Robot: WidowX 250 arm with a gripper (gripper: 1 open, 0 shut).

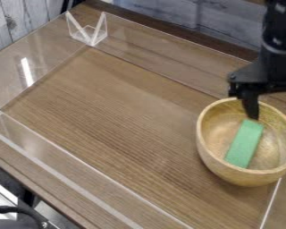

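Note:
A round tan bowl point(214, 143) sits at the right of the wooden table, with a green rectangular block point(241, 145) lying inside it. My gripper point(250, 100) is over the bowl's back rim, dark and open, its fingers pointing down, with nothing seen between them.
A clear plastic corner piece with white edges point(88, 29) stands at the back left. The middle and left of the wooden table point(97, 125) are clear. Dark edges border the table at the top and lower left.

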